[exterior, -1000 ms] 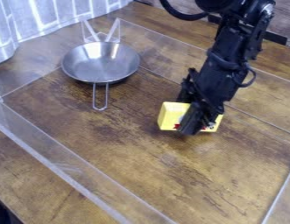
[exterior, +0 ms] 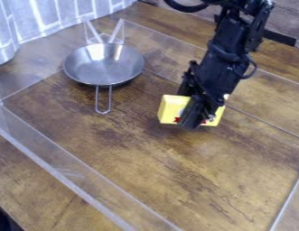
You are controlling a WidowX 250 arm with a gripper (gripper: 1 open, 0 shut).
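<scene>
My black gripper (exterior: pixel 198 106) reaches down from the top right, shut on a yellow box (exterior: pixel 173 106) that rests on or just over the wooden tabletop, right of centre. Part of the box is hidden behind the fingers; small red marks show on it.
A steel pan (exterior: pixel 103 61) with its handle toward the front sits at the upper left. Bare wooden table (exterior: pixel 127 171) fills the front and the right side. A clear plastic edge runs along the left.
The gripper and yellow box have shifted slightly left and up in the view. The pan stays where it was.
</scene>
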